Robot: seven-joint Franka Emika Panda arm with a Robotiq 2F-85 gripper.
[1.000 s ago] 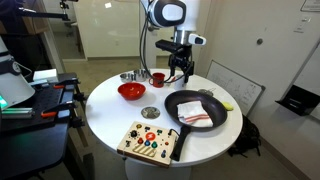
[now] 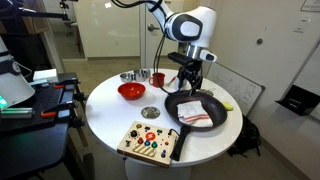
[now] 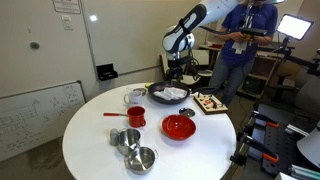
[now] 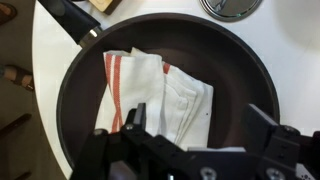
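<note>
A dark frying pan [image 2: 212, 123] rests on the round white table with its handle toward the front. Inside it lies a folded white cloth [image 4: 180, 105] with red stripes, flat against the pan's bottom in the wrist view. My gripper [image 2: 188, 83] hangs above the pan's back-left part. In the wrist view its fingers stand wide apart on either side of the cloth's lower part. The gripper is open and nothing is held between its fingers.
A red bowl [image 3: 179, 127], metal cups [image 3: 130, 139] and a red mug [image 3: 138, 116] stand to one side. A wooden board with knobs [image 2: 148, 142] lies near the handle. A metal lid [image 2: 151, 112] sits left of the pan. Bare tabletop shows around the bowl.
The arm has moved rightward and lower, from above the table's back to above the pan. Cloth and pan have stayed where they were.
</note>
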